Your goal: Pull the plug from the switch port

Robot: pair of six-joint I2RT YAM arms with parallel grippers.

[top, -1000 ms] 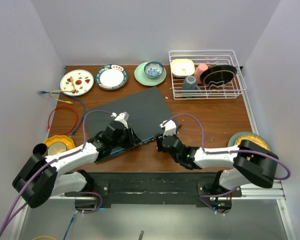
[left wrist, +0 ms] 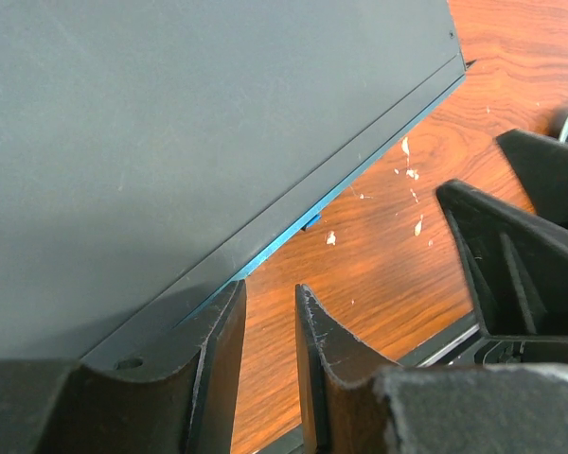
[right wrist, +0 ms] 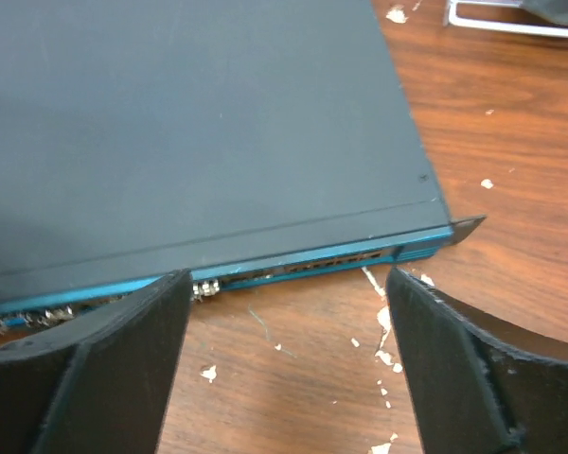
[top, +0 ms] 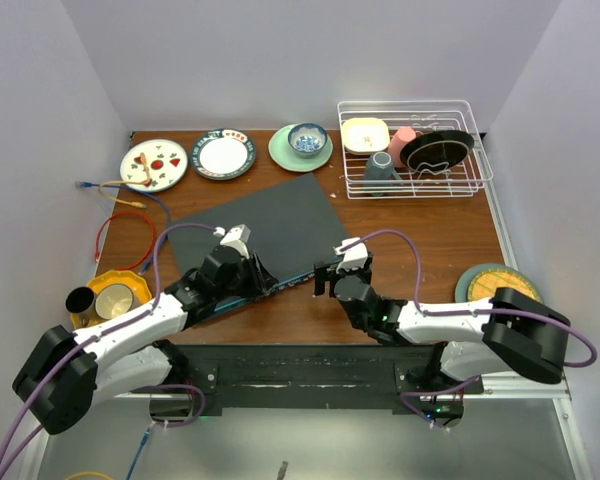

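Observation:
The dark switch (top: 258, 215) lies on the wooden table, its blue-edged port side facing the front. My left gripper (top: 263, 283) is at that edge; in the left wrist view its fingers (left wrist: 218, 350) stand close at the switch's edge, with a narrow gap, and what is between them I cannot see. My right gripper (top: 329, 278) stands just off the switch's right front corner, partly open; in the right wrist view nothing shows between its fingers. The port row (right wrist: 312, 265) shows below the top panel. I cannot make out a plug clearly.
A wire dish rack (top: 414, 150) is at the back right, plates (top: 223, 165) along the back, cables (top: 130, 225) at the left, a yellow dish (top: 110, 280) with mugs at the front left. Bare wood lies right of the switch.
My right gripper has moved right, away from the switch's front edge, and appears more open. My left gripper has shifted slightly back to the left since a second ago.

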